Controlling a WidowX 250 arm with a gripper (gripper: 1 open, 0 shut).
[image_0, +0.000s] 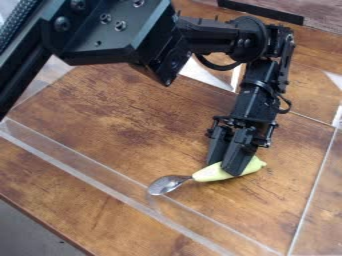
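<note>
A spoon with a metal bowl and a pale yellow-green handle lies on the wooden surface. My black gripper reaches down from above and is shut on the handle, its fingers around the middle of it. The spoon's bowl points to the left, toward the clear plastic edge.
Clear plastic strips or walls border the wooden area along the front left and the right. The wood to the left of the spoon is bare. At the back, some white and dark edges show behind the arm.
</note>
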